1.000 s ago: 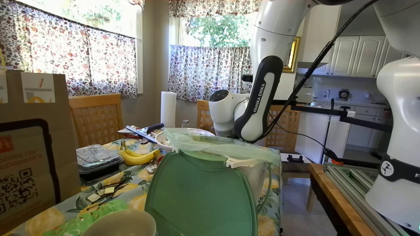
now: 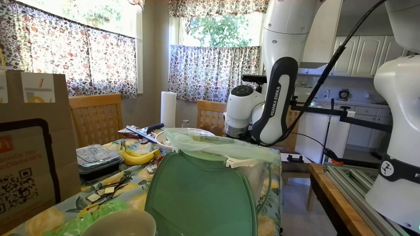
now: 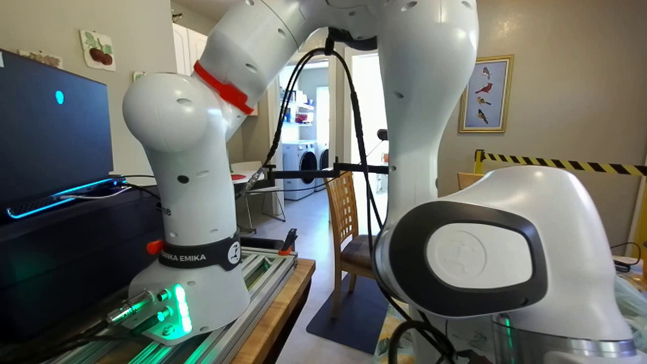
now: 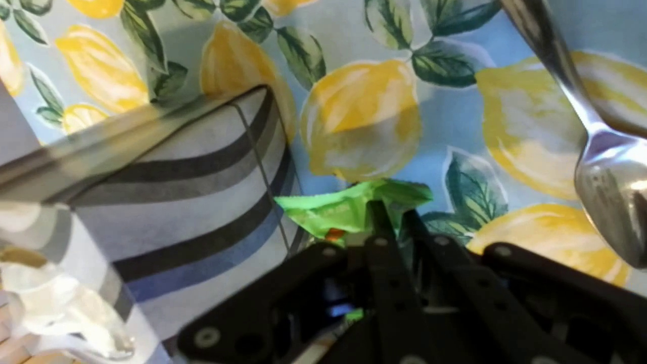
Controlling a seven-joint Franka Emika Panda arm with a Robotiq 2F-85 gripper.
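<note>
In the wrist view, a crumpled bright green wrapper (image 4: 330,209) with a small orange-red mark sticks out past the fingertips. My gripper is shut on it, above the lemon-print tablecloth. Just left of the wrapper stands a container with grey, white, black and blue stripes (image 4: 200,200). A metal spoon (image 4: 612,176) lies on the cloth to the right. In exterior view 1 the mesh bin and plastic bag hide the gripper, while the arm's wrist (image 2: 240,104) shows above them.
A green mesh bin blocks much of the table in exterior view 1, with a pale plastic bag (image 2: 220,147) draped over its top. Bananas (image 2: 137,156), a black lidded tray (image 2: 98,159) and a paper bag (image 2: 35,157) occupy the left side.
In exterior view 1, the arm's wrist and forearm have moved to the right. The things on the table there look unchanged.
</note>
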